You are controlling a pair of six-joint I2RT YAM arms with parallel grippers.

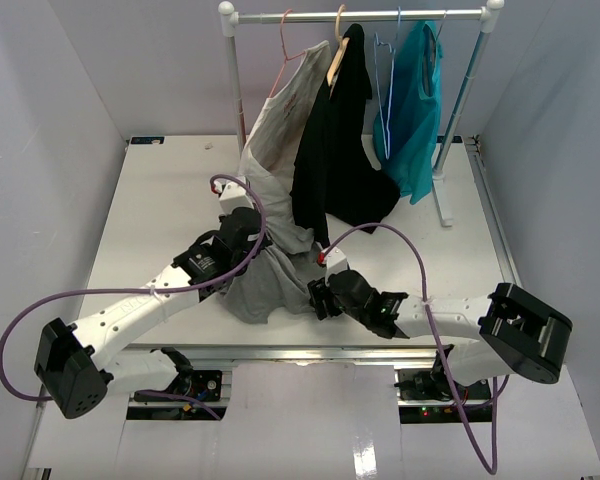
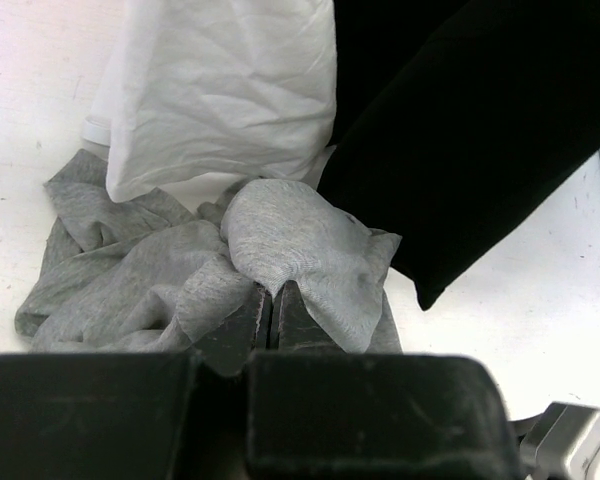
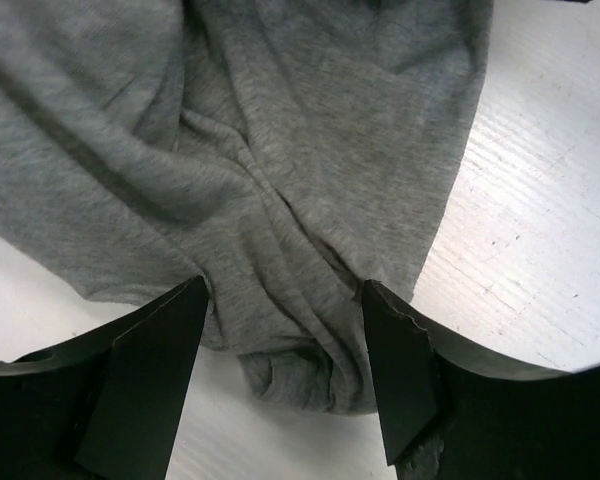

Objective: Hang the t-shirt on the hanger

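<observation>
The grey t-shirt [image 1: 270, 285] lies crumpled on the white table below the hanging garments. In the left wrist view my left gripper is shut on a bunched fold of it. My right gripper is open over the shirt's near right end, with grey folds lying between and beneath its fingers. An empty blue hanger [image 1: 385, 100] hangs on the rail between the black garment and the teal one.
The rail [image 1: 360, 16] holds a white garment [image 1: 280, 140] on a pink hanger, a black garment [image 1: 335, 140] on a wooden hanger, and a teal one [image 1: 415, 110]. Table space is clear at left and right.
</observation>
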